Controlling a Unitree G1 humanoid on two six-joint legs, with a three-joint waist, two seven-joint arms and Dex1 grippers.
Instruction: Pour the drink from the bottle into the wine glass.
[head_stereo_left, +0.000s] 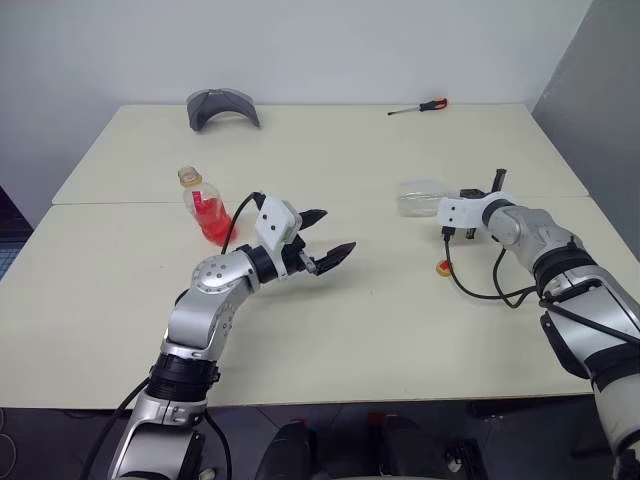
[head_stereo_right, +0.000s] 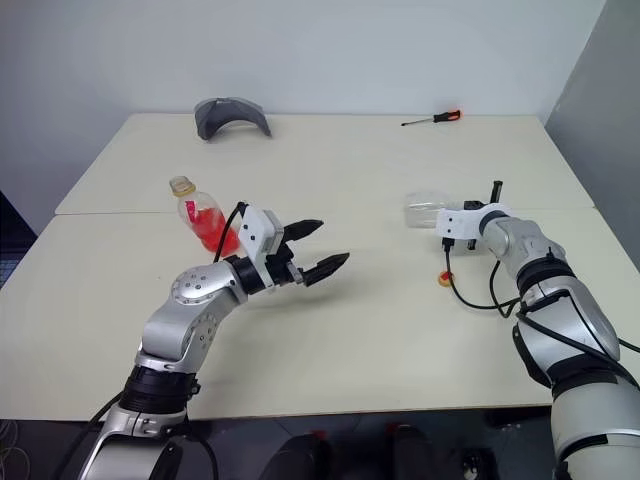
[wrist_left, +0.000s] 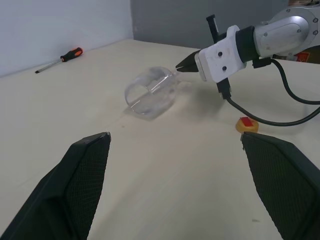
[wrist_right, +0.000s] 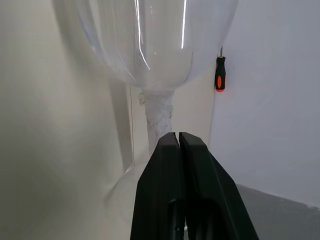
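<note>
The clear wine glass (head_stereo_left: 420, 198) lies on its side at the right of the table. Its bowl (wrist_right: 160, 45) and stem (wrist_right: 159, 112) show in the right wrist view. My right gripper is shut with its fingertips together; the stem stands behind them, not between them. Part of the base is hidden by the fingers. Over the middle of the table, my left gripper (head_stereo_left: 334, 234) is open and empty. The bottle of red drink (head_stereo_left: 211, 218) stands back-left of the left gripper, its lower end partly behind the arm's cable.
A small yellow piece with a red top (head_stereo_left: 444, 268) lies near the right arm's cable. At the back are a grey curved object (head_stereo_left: 222, 105) and a screwdriver (head_stereo_left: 432, 105). The front-middle of the table is clear.
</note>
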